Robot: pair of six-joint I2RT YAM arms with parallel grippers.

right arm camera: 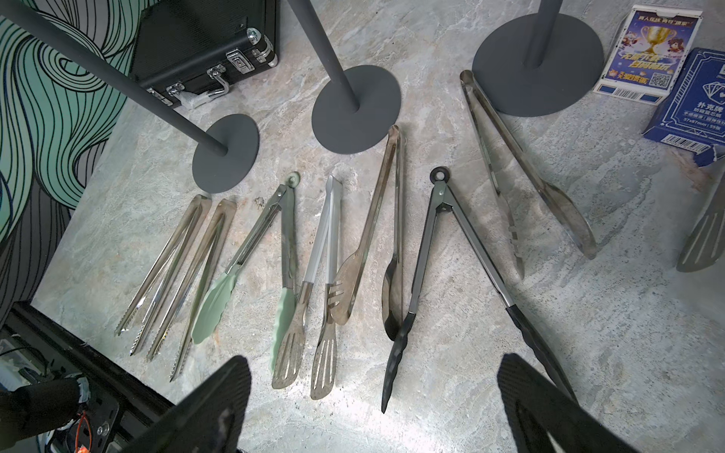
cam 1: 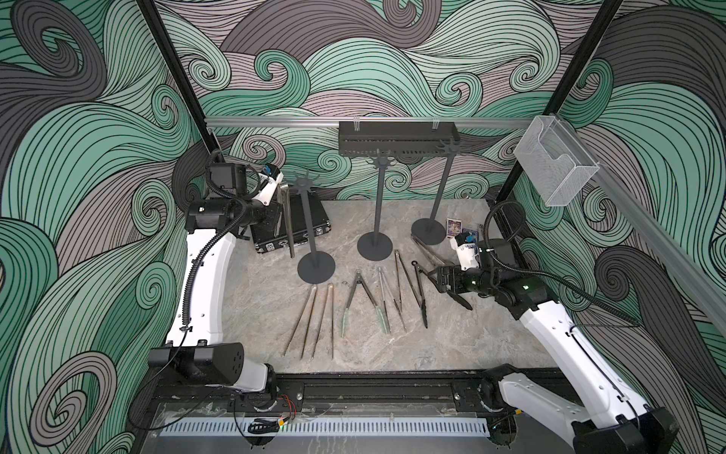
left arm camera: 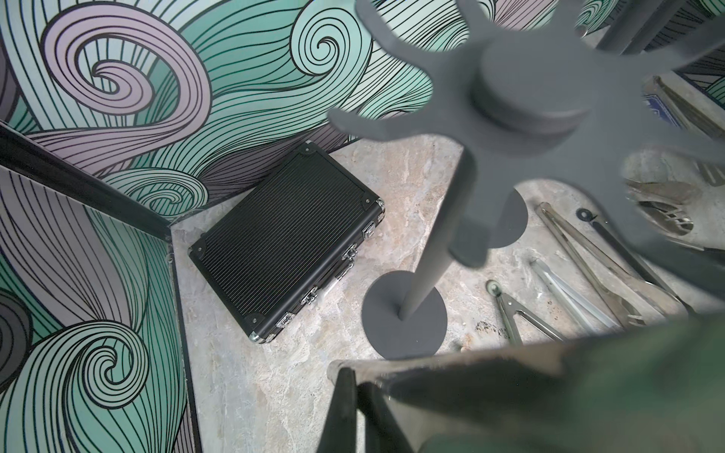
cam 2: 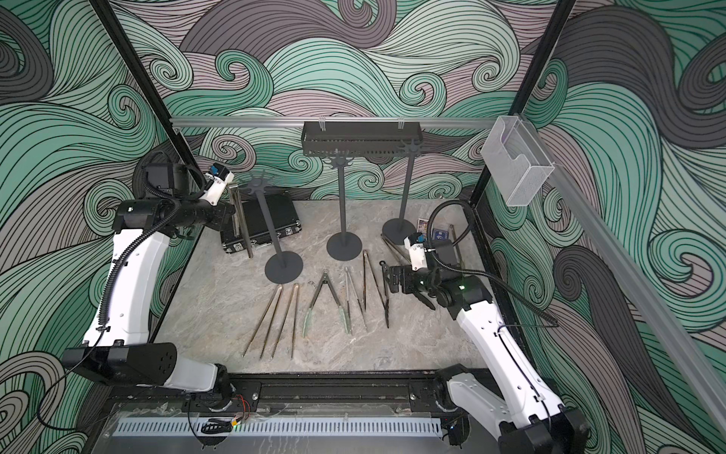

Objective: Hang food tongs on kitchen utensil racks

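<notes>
My left gripper is shut on a pair of thin metal tongs, raised at the left beside the left grey rack. In the left wrist view, this rack's hooked top looms large, while the blurred shiny tongs cross below it, apart from the hooks. A middle rack and a right rack stand further along. Over the tabletop at the right, my right gripper is open and empty. Below it lie black-handled tongs, green-tipped tongs and several metal tongs.
A black case lies behind the left rack. Two card boxes, one white and one blue, sit by the right rack's base. A mesh basket hangs on the right rail. The table's front right is bare.
</notes>
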